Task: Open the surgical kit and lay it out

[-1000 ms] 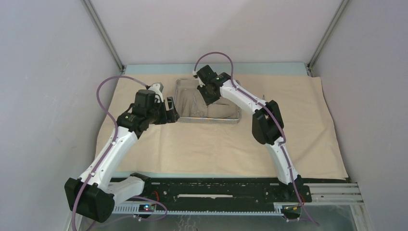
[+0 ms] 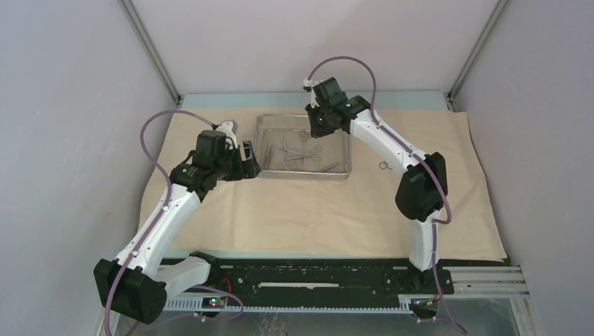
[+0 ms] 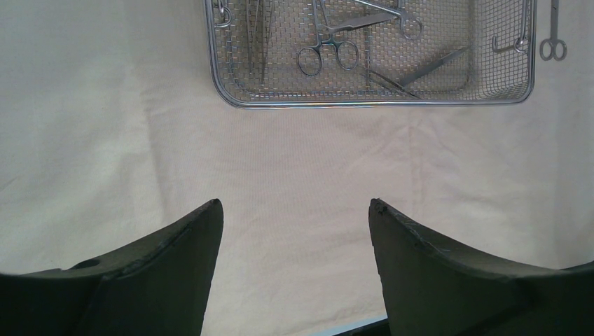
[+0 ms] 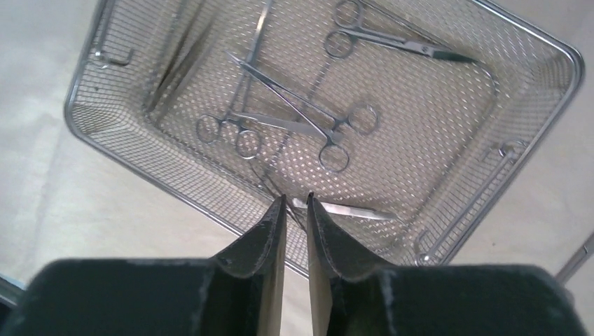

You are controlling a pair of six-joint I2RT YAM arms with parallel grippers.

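Note:
The wire mesh tray [image 2: 301, 176] holds several metal instruments. In the right wrist view a ring-handled clamp [image 4: 284, 87] lies across another clamp and a flat handle near the tray's middle. Scissors [image 4: 413, 47] rest toward one corner, and tweezers [image 4: 174, 63] along one side. My right gripper is over the tray, partly open with a narrow gap and nothing gripped; a pale slim handle [image 4: 361, 212] shows beyond its fingertips. Beside the tray's left edge, my left gripper stands wide open above bare cloth.
One pair of scissors [image 2: 385, 166] lies on the cloth right of the tray. Beige cloth [image 2: 308, 217] is clear in front of the tray and on the far right. The tray's raised rim [image 3: 378, 105] surrounds the instruments, and a wire handle [image 4: 469, 203] stands at one end.
My right arm has swung to the right and slightly back across the tray. More of the crossed instruments in the tray's middle now show. My left arm has stayed still.

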